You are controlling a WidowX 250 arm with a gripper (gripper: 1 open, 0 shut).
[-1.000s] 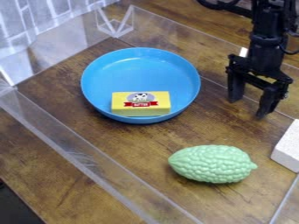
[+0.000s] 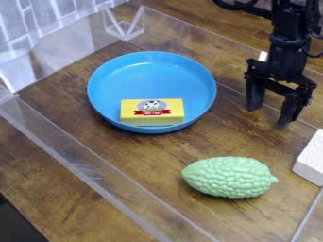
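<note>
My black gripper (image 2: 279,87) hangs low over the wooden table at the right back, its two fingers apart with nothing visible between them. A blue round plate (image 2: 153,69) lies left of centre, holding a yellow butter box (image 2: 150,112) with a red label near its front edge. In front, a green bumpy gourd-like object (image 2: 229,177) lies on its side on the table.
A white block (image 2: 309,157) sits at the right edge, and something pale is partly hidden behind the gripper. Clear plastic-looking edges run along the left and back. Bare wood (image 2: 78,184) fills the front left.
</note>
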